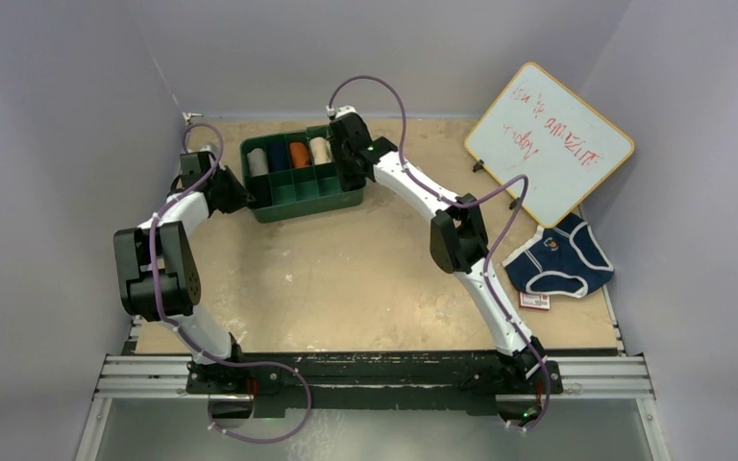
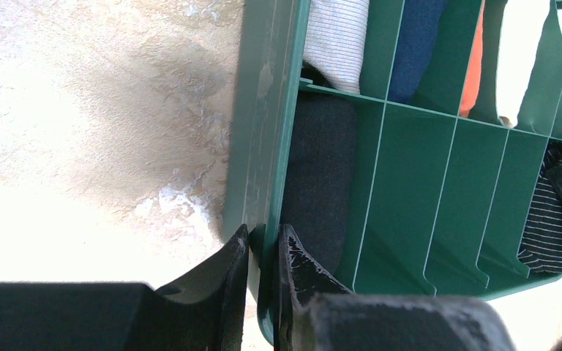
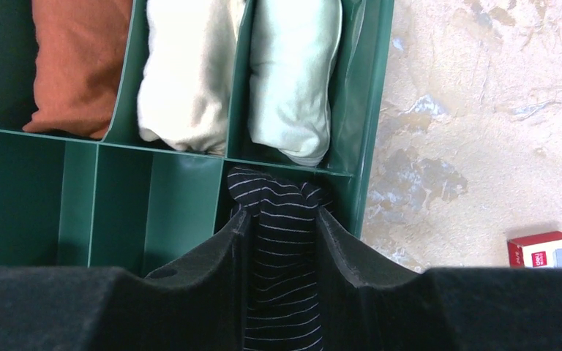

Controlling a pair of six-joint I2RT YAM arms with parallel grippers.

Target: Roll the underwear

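Note:
The green divided box (image 1: 303, 209) stands at the back of the table. In its front right compartment lies a black, white-striped rolled garment (image 3: 285, 252). My right gripper reaches down over that roll, fingers apart, one finger on each side of it. The lower end of the roll is hidden behind the fingers. At the left, my left gripper is shut on the box's side wall (image 2: 282, 146). A dark roll (image 2: 320, 175) fills the front left compartment. Flat on the table at the right, partly under the whiteboard, is navy underwear with white trim (image 1: 559, 259).
The back row holds grey (image 1: 258, 161), navy (image 1: 279, 157), orange (image 1: 300, 155), cream (image 1: 320, 150) and mint (image 3: 296, 80) rolls. Front middle compartments look empty. A whiteboard (image 1: 553, 139) leans at the right; a small red box (image 3: 544, 250) lies below. The table centre is bare.

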